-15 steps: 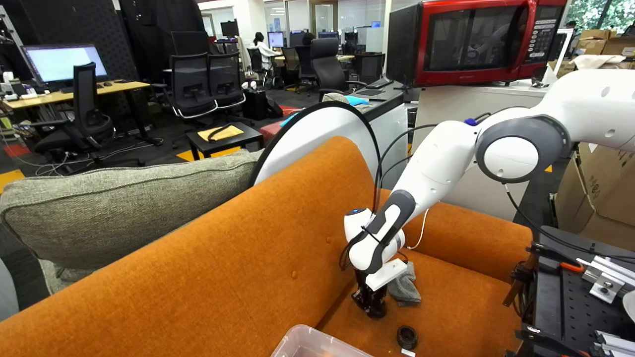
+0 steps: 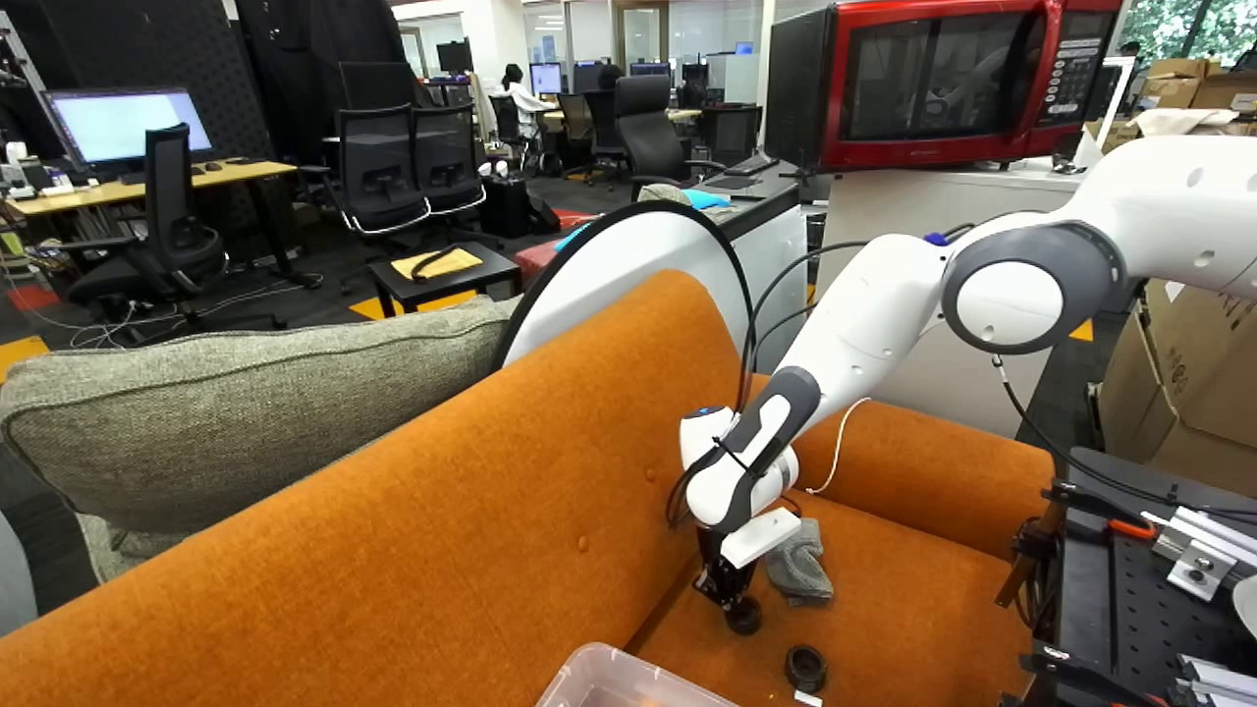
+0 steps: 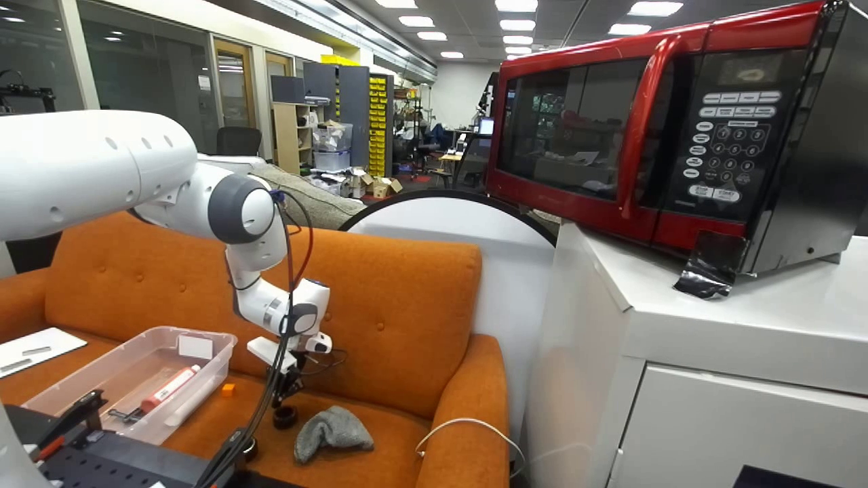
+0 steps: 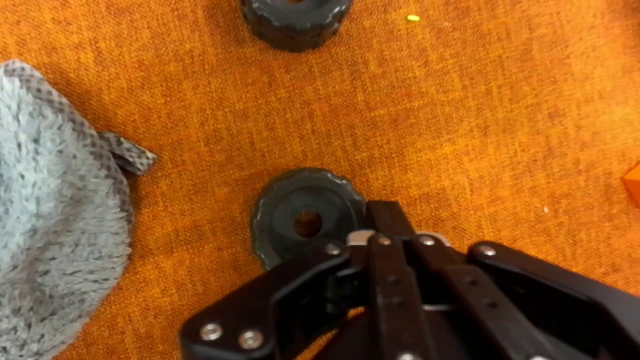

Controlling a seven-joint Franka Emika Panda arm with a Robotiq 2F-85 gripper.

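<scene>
A black, ridged wheel with a centre hole point(image 4: 282, 207) lies flat on the orange seat. My gripper is shut at the wheel's right edge in the wrist view, overlapping its rim, with nothing showing between its fingers. Whether the fingertips touch the wheel I cannot tell. Part of the wheel is hidden behind the gripper. A second black wheel point(image 2: 806, 668) lies apart from it on the seat, cut off at the top of the wrist view. To the wheel's left in the wrist view lies a crumpled grey cloth point(image 4: 54, 222).
A clear plastic bin point(image 3: 220, 362) stands on the sofa, holding a red-and-white tube point(image 3: 169, 389). Between bin and gripper sits a small orange block point(image 3: 228, 390). The sofa's backrest point(image 2: 519, 507) rises close behind the gripper. Bare seat separates the two wheels.
My gripper has shifted slightly left and up in exterior view 1, and its fingers look narrower. They missed the near black wheel as they closed, leaving my gripper empty. The near wheel, hidden before, now shows below it; the far wheel and cloth have not moved.
</scene>
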